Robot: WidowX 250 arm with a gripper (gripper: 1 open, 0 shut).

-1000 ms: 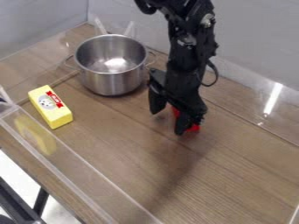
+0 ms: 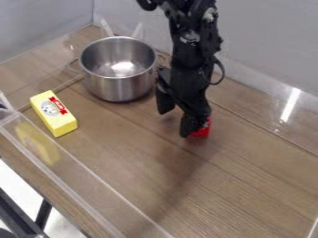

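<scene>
My black gripper [image 2: 177, 113] reaches down from the top centre to a red object [image 2: 202, 126] on the wooden table, which is mostly hidden behind it. Whether the fingers are open or shut on it is unclear. A steel pot [image 2: 115, 82] stands to the left of the gripper, and a yellow box [image 2: 54, 115] with red print lies at the left.
The table [image 2: 211, 186] is bare in front and to the right. Walls line the back, and a clear plastic edge [image 2: 87, 186] runs along the left front.
The gripper has moved slightly up and back from where it was, and its lower part now sits differently over the red object. The pot and box are unmoved.
</scene>
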